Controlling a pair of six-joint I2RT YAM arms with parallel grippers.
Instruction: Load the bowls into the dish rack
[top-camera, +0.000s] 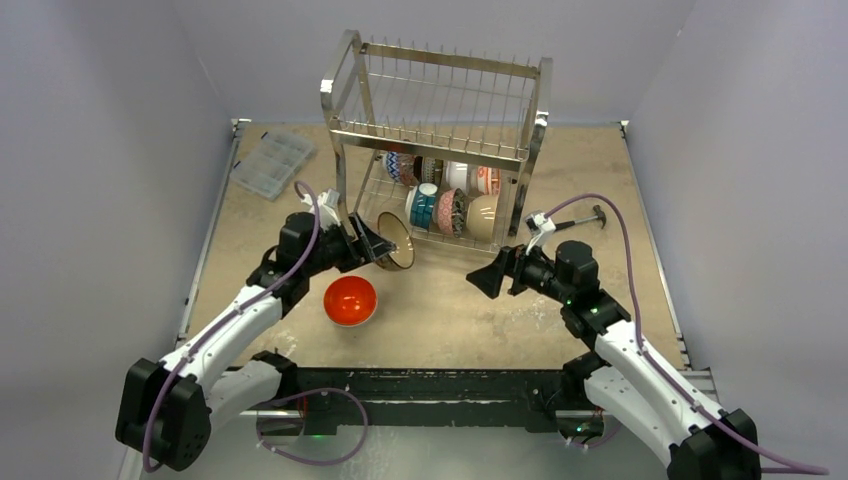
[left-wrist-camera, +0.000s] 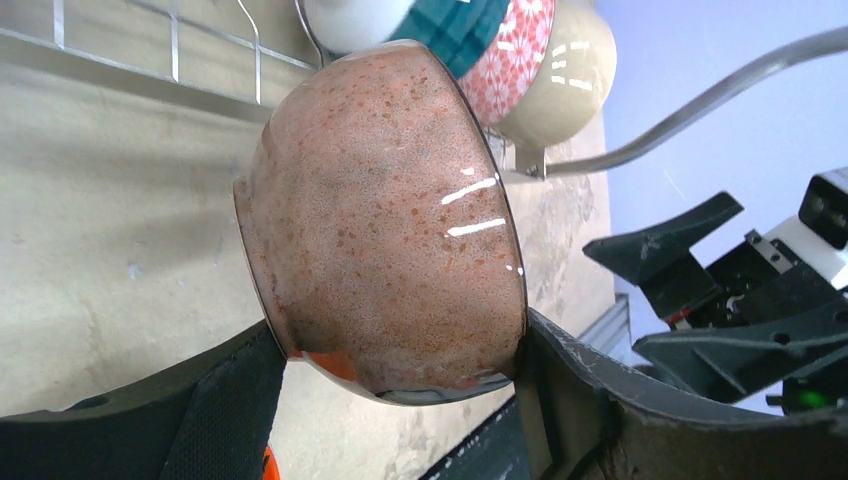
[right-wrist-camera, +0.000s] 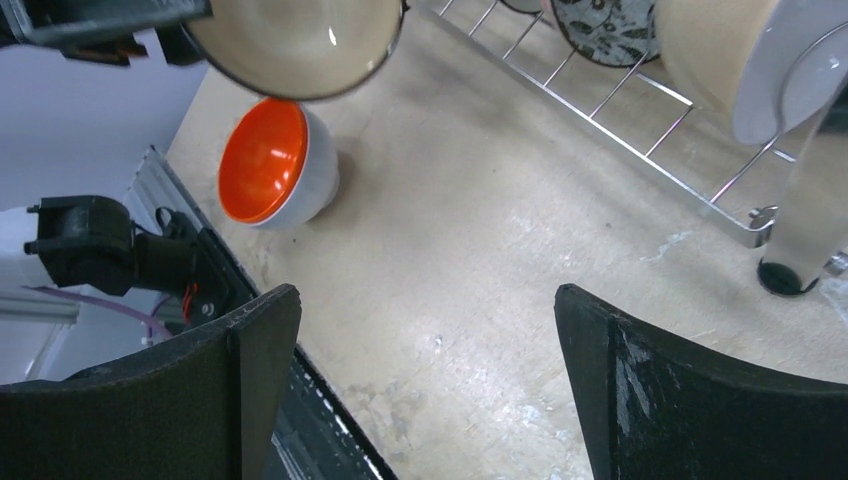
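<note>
My left gripper is shut on a speckled brown bowl, tilted on its side with its cream inside facing right, just in front of the steel dish rack. The rack's lower tier holds several bowls on their sides, including teal, pink patterned and beige ones. An orange bowl with a white outside stands upright on the table. My right gripper is open and empty, at the front right of the rack.
A clear compartment box lies at the back left, a hammer right of the rack. The upper tier is empty. Bare table lies in front of the rack.
</note>
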